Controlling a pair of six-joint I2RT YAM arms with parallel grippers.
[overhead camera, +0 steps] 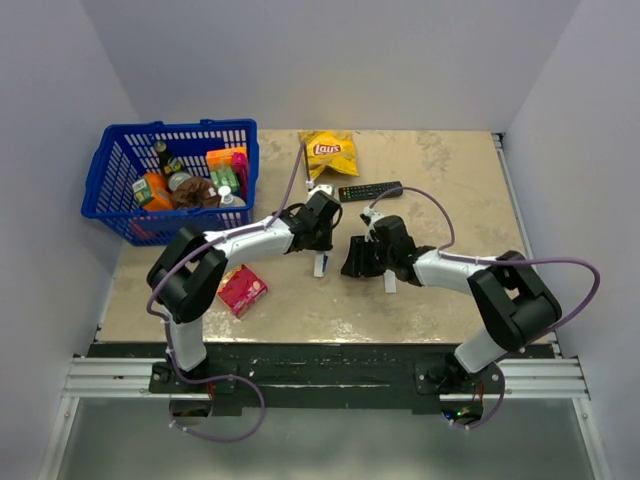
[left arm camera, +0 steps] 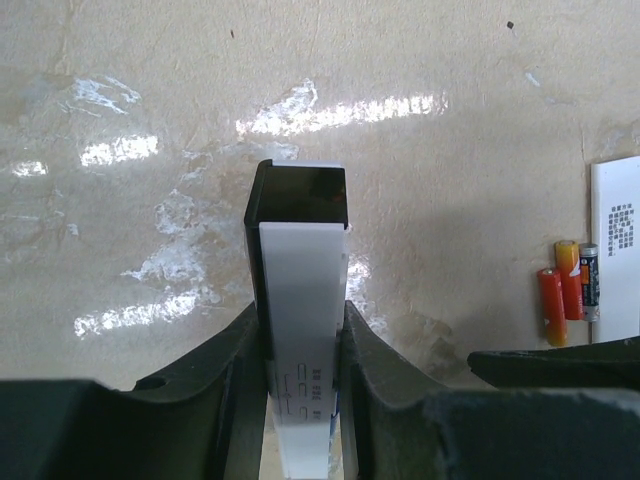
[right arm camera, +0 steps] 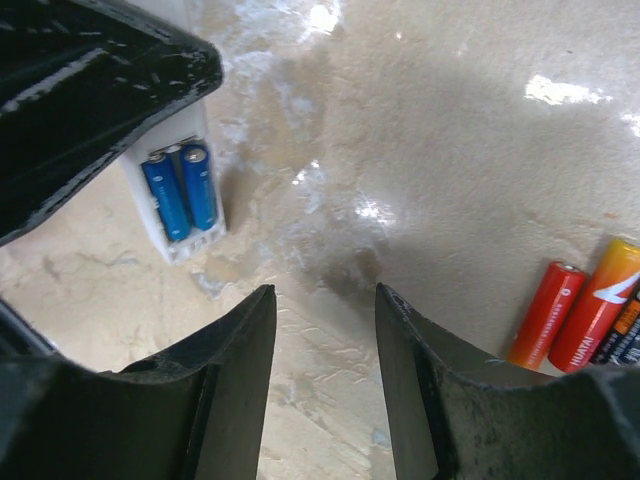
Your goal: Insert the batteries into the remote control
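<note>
My left gripper [overhead camera: 322, 240] is shut on a white remote [overhead camera: 319, 265], held in the middle of the table; in the left wrist view the remote [left arm camera: 302, 310] stands between the fingers. In the right wrist view two blue batteries [right arm camera: 183, 190] sit side by side in its compartment. My right gripper [overhead camera: 355, 262] is open and empty, just right of the remote [right arm camera: 320, 320]. Loose batteries, red [right arm camera: 546, 310], orange-red [right arm camera: 600, 300] and dark, lie beside a white object [left arm camera: 615, 250] to the right.
A blue basket of groceries [overhead camera: 105, 175] fills the back left. A yellow chip bag [overhead camera: 330, 152] and black remote [overhead camera: 370, 191] lie at the back. A red box [overhead camera: 242, 290] lies front left. The table's right side is largely clear.
</note>
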